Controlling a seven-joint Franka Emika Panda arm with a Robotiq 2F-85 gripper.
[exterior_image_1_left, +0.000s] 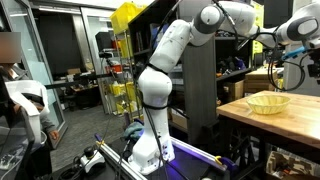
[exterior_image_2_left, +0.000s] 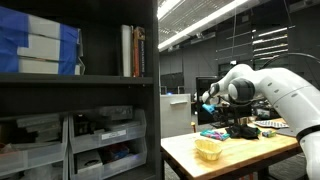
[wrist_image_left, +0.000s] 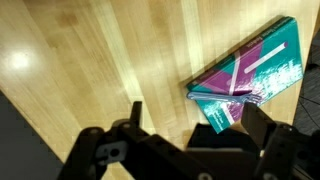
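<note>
A flat teal and purple box (wrist_image_left: 265, 70) lies on the wooden table (wrist_image_left: 75, 65) in the wrist view. Across its near corner runs a thin, pale purple strip (wrist_image_left: 225, 97) that I cannot identify. Below the box, my gripper stands open, its dark fingers (wrist_image_left: 136, 125) spread wide with table showing between them. Something black (wrist_image_left: 208, 136) partly fills the space near the right finger. A pale yellow basket (exterior_image_1_left: 268, 104) sits on the table, apart from the gripper; exterior view 2 shows the basket (exterior_image_2_left: 208, 149) near the table's edge.
Dark items (exterior_image_2_left: 250, 131) lie farther along the table in exterior view 2. A tall shelf with clear bins (exterior_image_2_left: 108, 135) stands at left there. Bare wood surrounds the basket, and the wrist view's left side is mostly clear table.
</note>
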